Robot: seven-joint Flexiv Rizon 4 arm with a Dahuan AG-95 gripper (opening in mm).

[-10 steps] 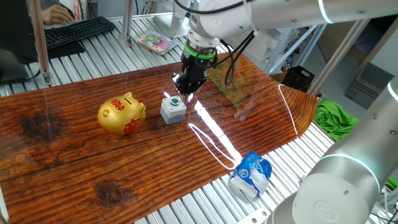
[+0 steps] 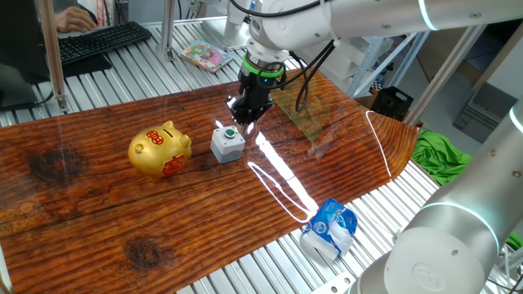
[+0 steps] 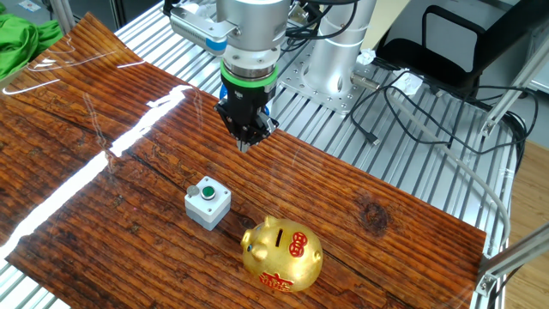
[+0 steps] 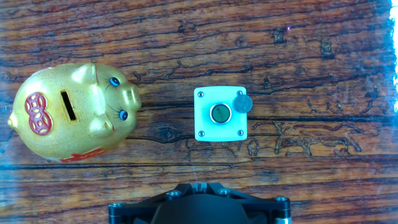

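Note:
A gold piggy bank [image 4: 87,115] with red markings and a slot [image 4: 68,105] in its back rests on the wooden board. Beside its snout, a short gap away, stands a small white box [image 3: 208,215] with a green button [image 4: 220,113] on top. One corner of the box's top carries a round silver coin [image 4: 242,103], which partly overhangs the edge. My gripper [image 3: 243,146] points down above the board, behind the box in exterior view 2 and clear of it. Its fingertips [image 4: 195,186] sit together at the bottom of the wrist view, with nothing visible between them.
The wooden board [image 2: 90,237] has wide bare areas around both objects. A blue and white packet [image 2: 331,227] lies at its edge in exterior view 1. A picture book [image 2: 206,55] and a keyboard [image 2: 102,41] are on the slatted metal table beyond.

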